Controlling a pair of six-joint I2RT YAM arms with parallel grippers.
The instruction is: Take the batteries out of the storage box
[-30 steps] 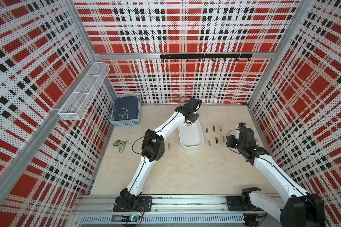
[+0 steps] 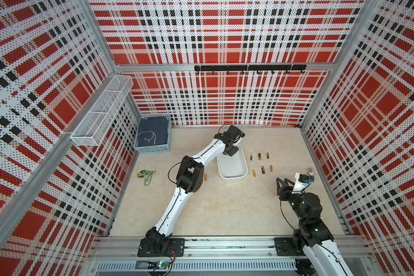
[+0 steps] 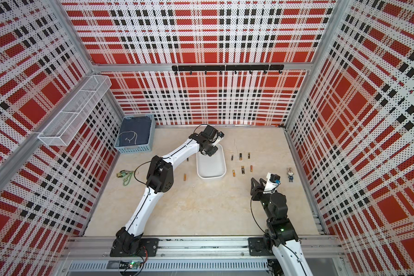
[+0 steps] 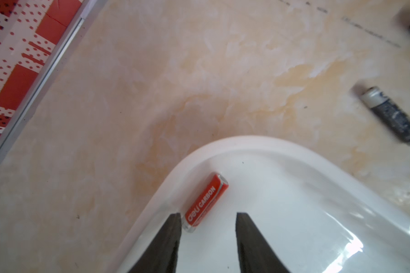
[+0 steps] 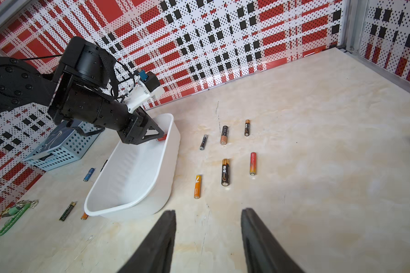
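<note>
The white storage box (image 2: 232, 168) stands near the table's middle. A red battery (image 4: 205, 202) lies inside it along the rounded wall. Over that end of the box hangs my left gripper, open, its fingertips just short of the battery in the left wrist view. My right gripper stands open and empty at the table's front right, away from the box. Several batteries lie on the table right of the box, among them an orange one (image 5: 197, 186), a black one (image 5: 225, 172) and a red one (image 5: 252, 163). More lie to the left.
A blue basket (image 2: 152, 147) sits at the back left, a green-corded keychain (image 2: 146, 180) at the left, and a small figurine (image 3: 290, 174) at the right. A wire rack (image 2: 101, 112) hangs on the left wall. The front middle of the table is clear.
My left gripper has come down and forward over the box. My right arm has drawn back toward the front edge, its gripper lower in the top left view.
</note>
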